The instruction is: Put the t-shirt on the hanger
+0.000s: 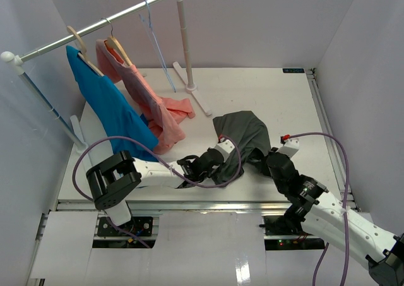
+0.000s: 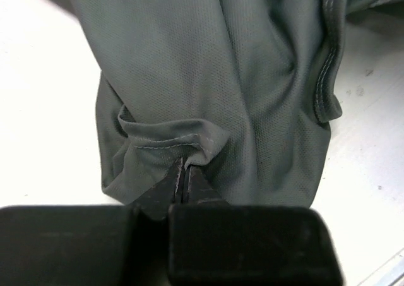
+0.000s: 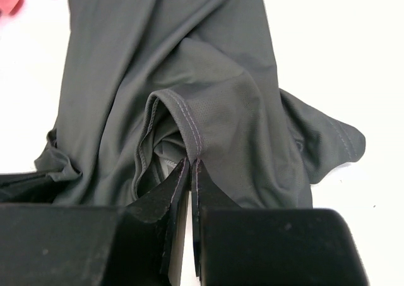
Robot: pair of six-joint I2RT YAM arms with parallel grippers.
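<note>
The dark grey-green t-shirt (image 1: 240, 131) lies bunched on the white table. My left gripper is at its left part, shut on a folded, stitched edge of the cloth. My right gripper is at the shirt's right side, shut on a raised stitched edge. A blue plastic hanger (image 1: 161, 52) hangs empty on the rail (image 1: 117, 17) at upper left.
A blue shirt (image 1: 110, 112) and a pink shirt (image 1: 145, 103) hang on wooden hangers at left, the pink one partly resting on the table. The rack's foot (image 1: 201, 103) sits behind the t-shirt. Table space is clear at the back right.
</note>
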